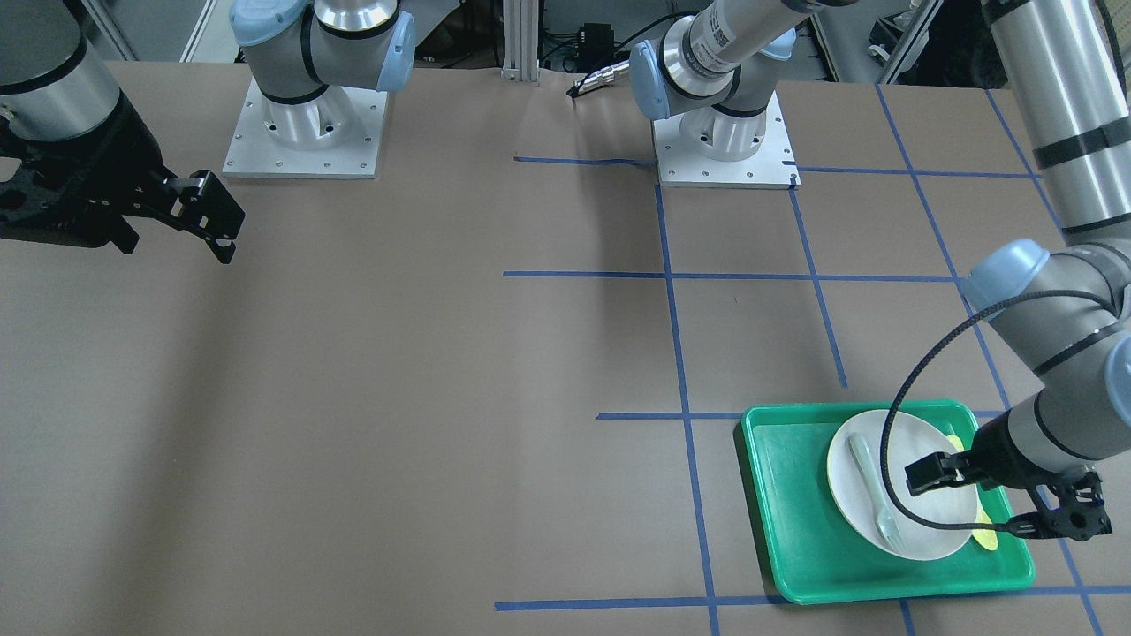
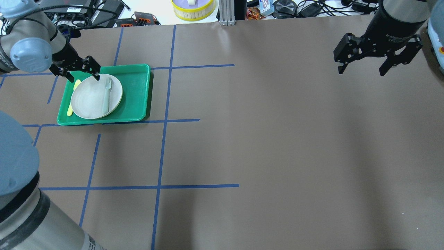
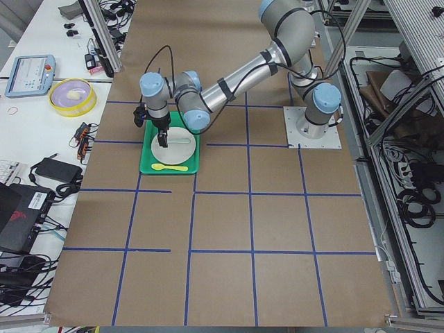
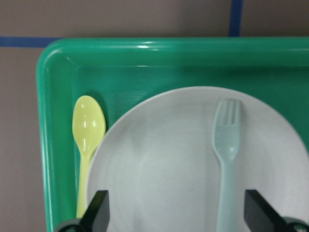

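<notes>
My gripper hangs above the white plate (image 4: 159, 154), its two fingertips apart with nothing held between them. A pale mint fork (image 4: 227, 137) lies on the plate, below the space between the fingers and toward the right one. The plate sits in a green tray (image 4: 145, 48). A yellow spoon (image 4: 88, 125) lies in the tray along the plate's edge, at the left in the wrist view; in the top view the same spoon (image 2: 70, 109) is on the tray's left side.
A second black gripper (image 2: 376, 52) hangs over the bare table at the top right of the top view. The tabletop (image 2: 291, 146), with blue tape lines, is clear across its middle. Other arm bases stand along the far edge in the front view.
</notes>
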